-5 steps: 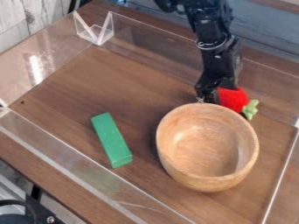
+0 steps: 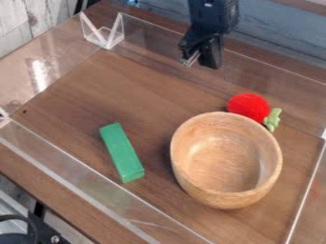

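My black gripper [image 2: 201, 55] hangs high at the back centre of the camera view, above the wooden surface. It looks shut, and I see nothing held in it, though the fingertips are small to make out. A red strawberry-like object [image 2: 249, 107] with a green top lies on the right, behind a wooden bowl [image 2: 224, 191]. The bowl stands empty at the lower right. A green block [image 2: 122, 152] lies flat to the left of the bowl.
Clear low walls [image 2: 102, 205] edge the wooden surface [image 2: 102, 95]. A clear angular piece [image 2: 105, 30] is at the back left. The middle and left of the surface are free.
My gripper has risen up and back, away from the red object and toward the back of the surface. The red object stays behind the bowl, now fully in sight.
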